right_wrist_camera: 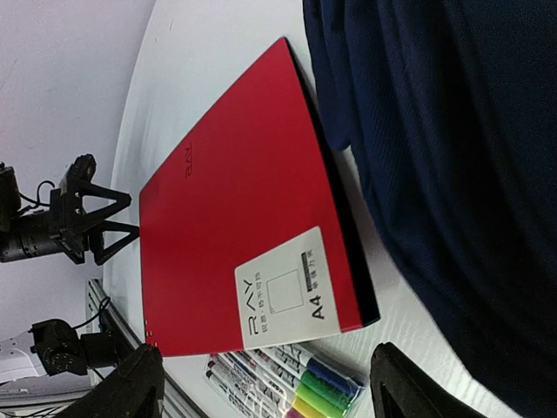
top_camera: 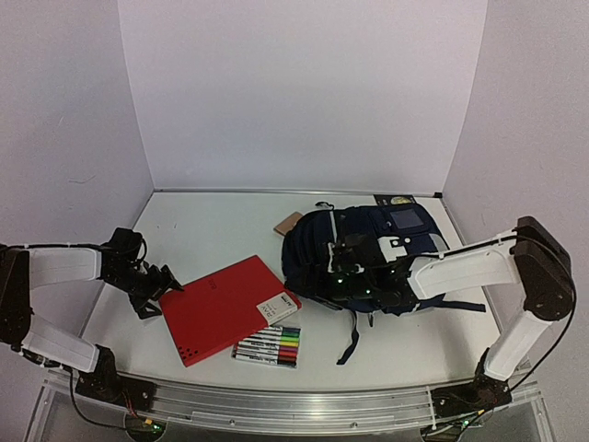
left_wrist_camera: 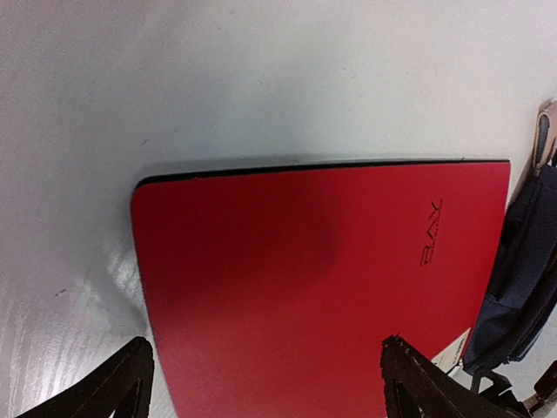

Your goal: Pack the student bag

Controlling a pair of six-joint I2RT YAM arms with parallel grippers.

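Observation:
A red A4 folder box with a white label lies mostly flat, left of the dark blue student bag. Its label end reaches the bag's near-left side and overlaps the pack of coloured markers; I cannot tell whether it rests on them. At the box's left end my left gripper stands open, its fingers wide apart above the red cover. My right gripper is open too, low over the bag's left part and facing the label end. Nothing is visibly held in either.
A small brown case sits behind the bag's left end. Something black and flat lies at the bag's back right. Bag straps trail onto the table. Bare table stretches behind the box.

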